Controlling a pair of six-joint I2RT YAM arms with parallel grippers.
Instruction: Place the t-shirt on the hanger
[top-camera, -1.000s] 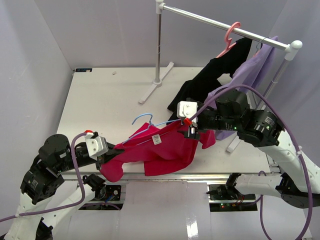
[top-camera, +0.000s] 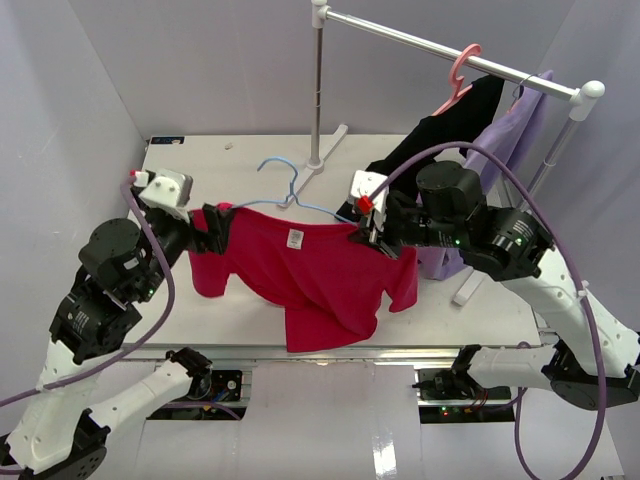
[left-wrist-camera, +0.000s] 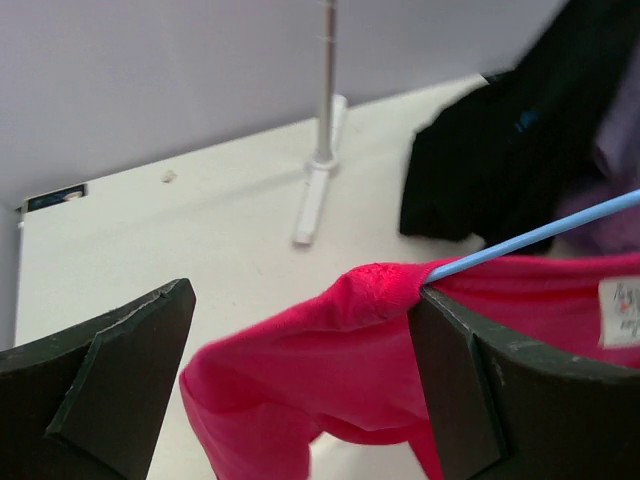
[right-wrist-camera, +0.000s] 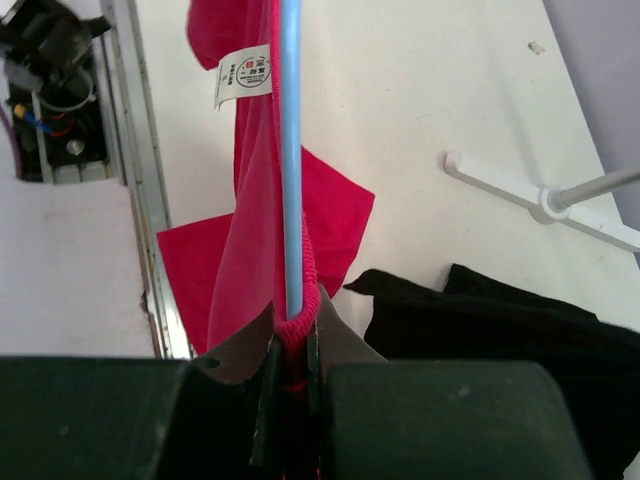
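A red t-shirt (top-camera: 320, 280) with a white label hangs on a blue hanger (top-camera: 293, 185), hook up, between my grippers. In the left wrist view the hanger's arm (left-wrist-camera: 540, 225) runs into the bunched collar (left-wrist-camera: 370, 290); my left gripper (top-camera: 212, 228) is at that end, its two fingers apart on either side of the collar, which lies against the right finger. My right gripper (top-camera: 365, 235) is shut on the t-shirt's collar around the hanger's other end, as the right wrist view shows (right-wrist-camera: 313, 350).
A white rail (top-camera: 420, 42) stands at the back right with a pink hanger (top-camera: 458, 75), a black garment (top-camera: 430, 140) and a lilac garment (top-camera: 500, 150). The white table (top-camera: 190, 170) is clear at the back left.
My left gripper has risen toward the back with its end of the shirt and hanger, now more level across. My right gripper has shifted slightly left and toward the back.
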